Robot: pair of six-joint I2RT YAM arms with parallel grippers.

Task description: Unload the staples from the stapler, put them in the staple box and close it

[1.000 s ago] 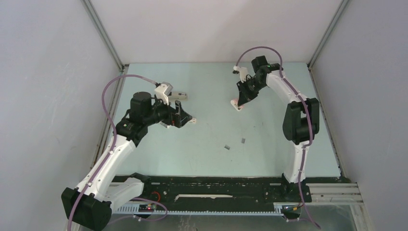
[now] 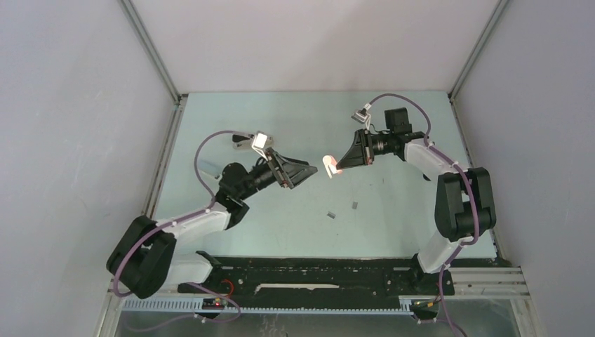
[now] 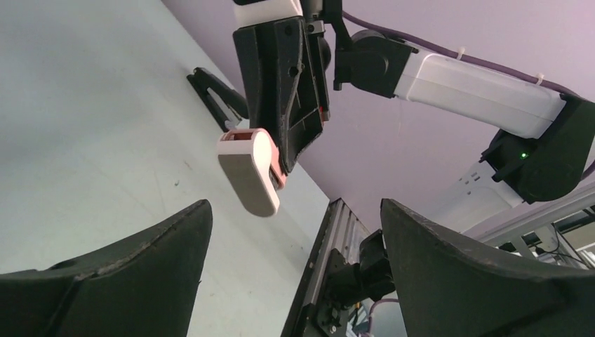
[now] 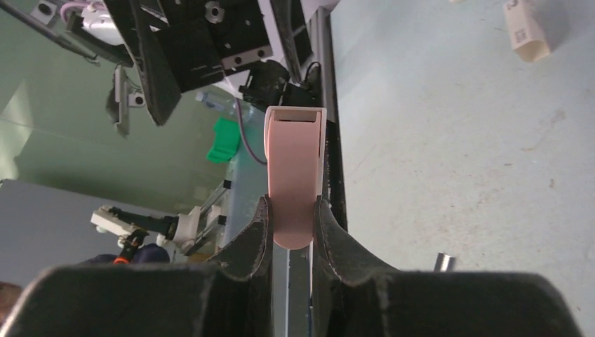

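Observation:
A pink and white stapler is held upright between the fingertips of my right gripper, above the table. My left gripper stands open just left of it, nothing between its fingers, facing the stapler, which lies straight ahead of it in the left wrist view.
A black stapler-like tool lies on the table behind the right gripper. A grey item sits at back left, and a small cream box shows in the right wrist view. Small metal strips lie front centre.
My left gripper has moved right toward the stapler and its arm has swung round. My right gripper, with the stapler, has come forward and slightly left.

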